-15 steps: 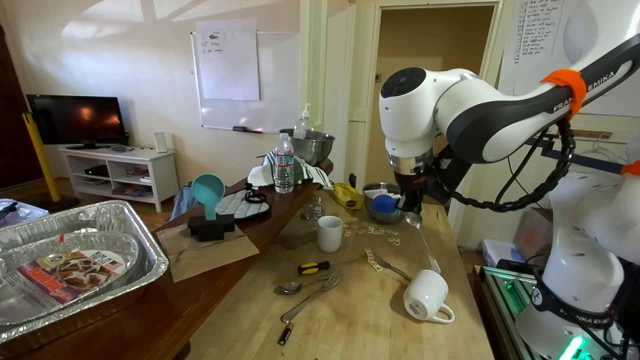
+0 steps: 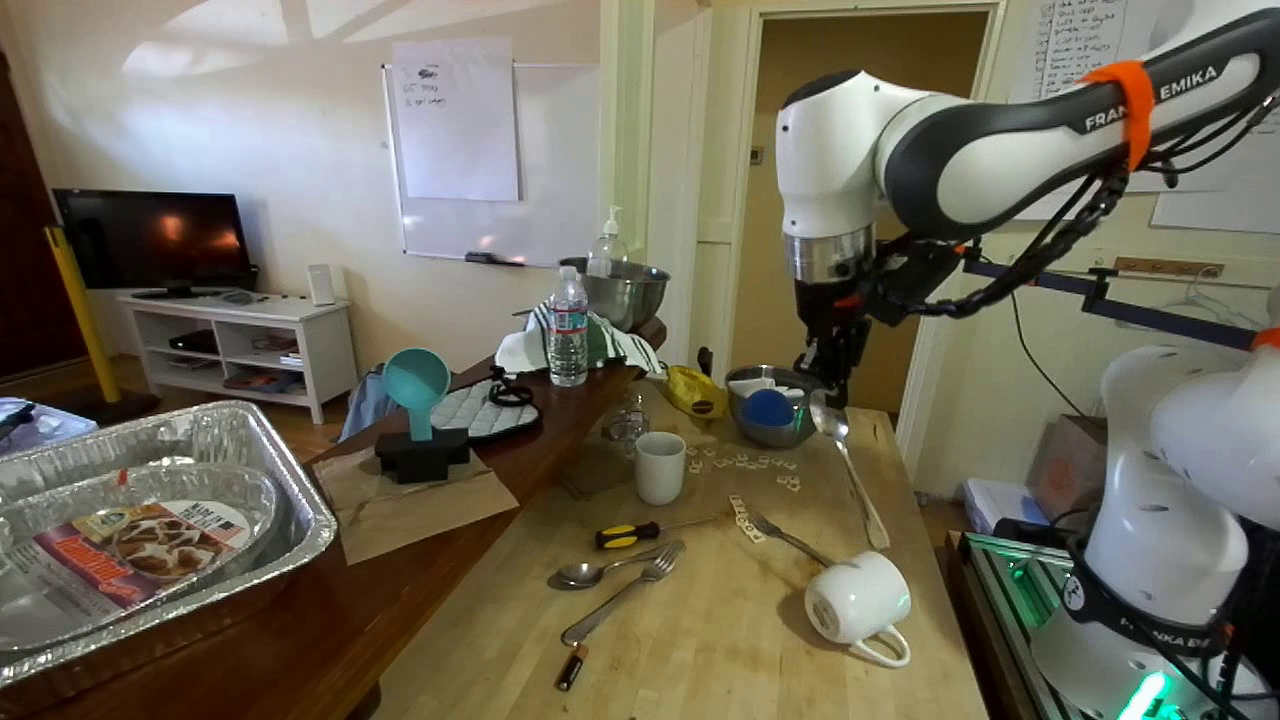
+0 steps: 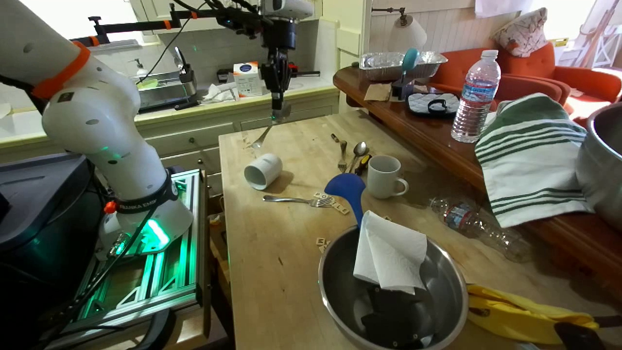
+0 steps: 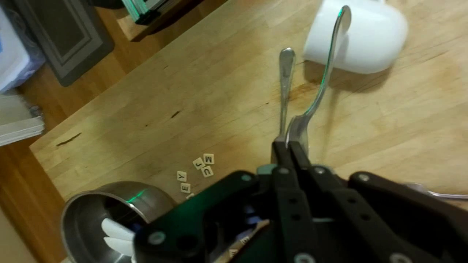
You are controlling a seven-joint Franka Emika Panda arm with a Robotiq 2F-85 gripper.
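My gripper is shut on a metal spoon (image 4: 323, 81), gripping it at the bowl end. In exterior view 1 the gripper (image 2: 830, 386) is above the far right of the wooden table, and the spoon's (image 2: 855, 480) handle slants down toward the camera. Exterior view 2 has the gripper (image 3: 276, 112) over the far end, with the spoon handle (image 3: 262, 137) below it. A white mug (image 2: 859, 596) lies on its side near the spoon's handle end. Under the gripper in the wrist view, a fork (image 4: 286, 74) lies partly hidden by the fingers.
A steel bowl (image 3: 332, 300) holds a blue utensil (image 3: 344, 187) and white paper (image 3: 388, 251). An upright mug (image 2: 660, 468), a screwdriver (image 2: 627, 535), another spoon (image 2: 584, 574), another fork (image 2: 624, 593) and letter tiles (image 2: 746, 518) occupy the table. The near end has bare wood.
My gripper has risen, with the spoon's bowl end higher than before. The lying mug has shifted slightly, its handle turned a little lower and to the right. The other tableware looks unchanged.
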